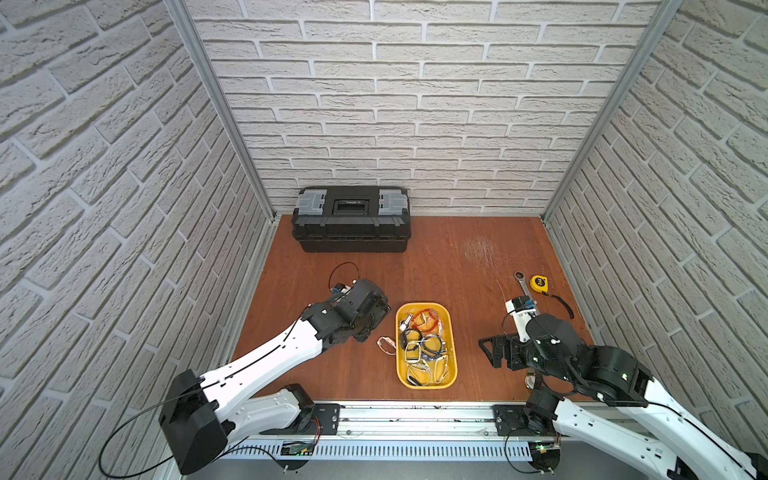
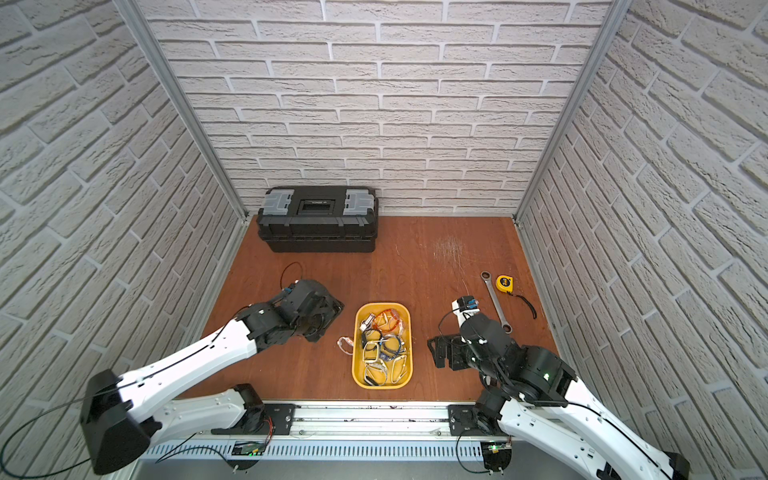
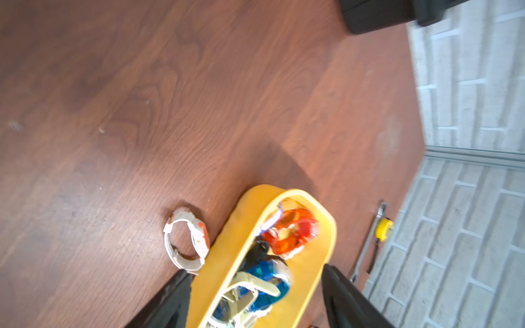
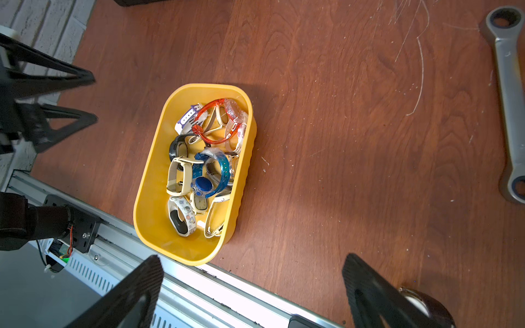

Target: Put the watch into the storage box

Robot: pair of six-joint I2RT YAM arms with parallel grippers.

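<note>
A white watch with an orange patch lies on the table just left of the yellow storage box, outside it. The box holds several watches and bands, among them red, blue and white ones. My left gripper hangs open above the watch and the box's left side, nothing held; in the top views it is up and left of the box. My right gripper is open and empty over the table right of the box.
A black toolbox stands at the back left. A wrench and a yellow tape measure lie at the right. Bare table shows behind and beside the box.
</note>
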